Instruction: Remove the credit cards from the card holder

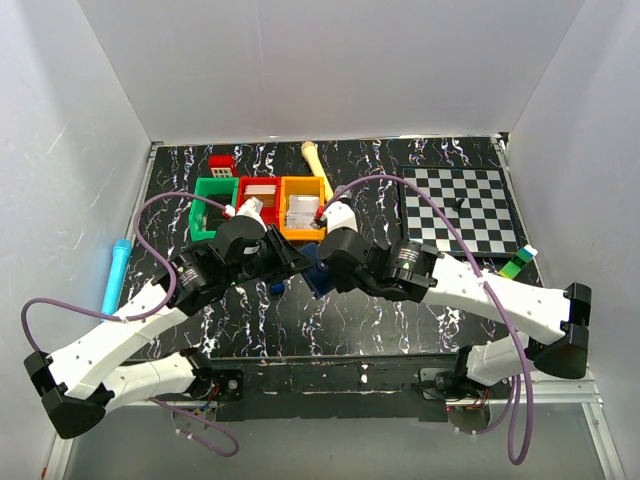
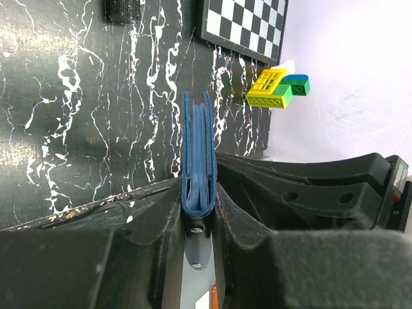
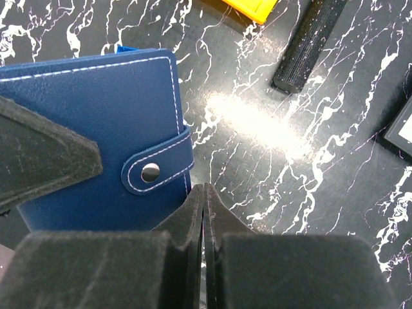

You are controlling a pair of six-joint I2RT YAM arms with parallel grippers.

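Observation:
A blue card holder with white stitching is pinched in my left gripper, seen edge-on in the left wrist view with its layers upright. In the right wrist view, one dark left finger (image 3: 51, 151) covers part of its face. Its strap (image 3: 168, 156), with a round silver snap (image 3: 150, 172), lies flat against that face. My right gripper is shut with nothing between its fingers, just right of the strap, which lies outside them. From above, the holder (image 1: 318, 272) shows between both grippers. No cards can be made out in it.
Green (image 1: 198, 212), red (image 1: 259, 182) and orange (image 1: 303, 183) bins stand behind the arms. A chessboard (image 1: 460, 205) lies to the right, near colored blocks (image 1: 518, 262). A tan bat and a black microphone rest on the table. Bare marble surrounds the holder below.

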